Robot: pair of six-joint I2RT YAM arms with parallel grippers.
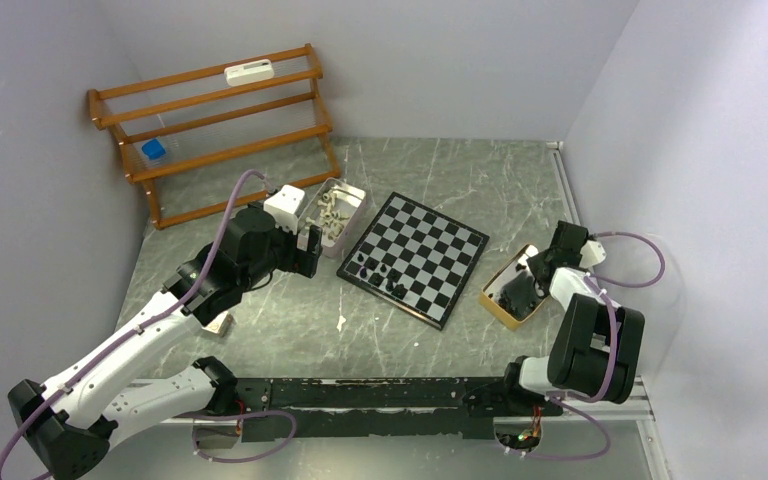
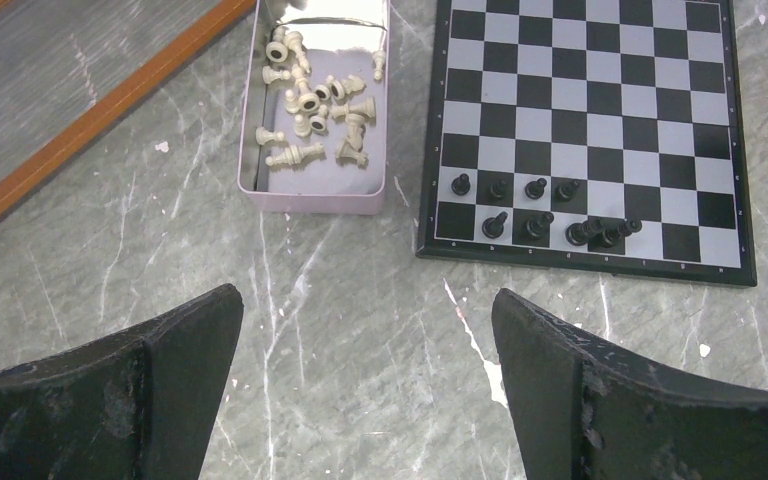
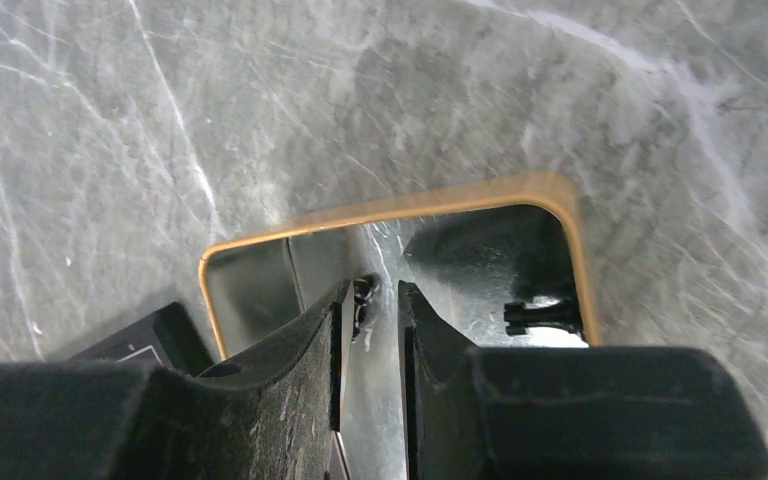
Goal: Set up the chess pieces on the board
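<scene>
The chessboard [image 1: 425,236] lies mid-table with several black pieces standing along its near-left part, also seen in the left wrist view [image 2: 496,225]. My right gripper is over the tan box [image 1: 500,312], its fingertips a little apart; a dark piece [image 3: 364,296] lies below and between them, partly hidden, and another black piece [image 3: 540,315] lies on the box's right. Whether the fingers touch the piece is unclear. My left gripper hangs open and empty left of the board.
A pale metal tin [image 2: 313,200] of white pieces sits left of the board. A wooden rack [image 1: 200,162] stands at the back left. Marble table is clear in front of the board.
</scene>
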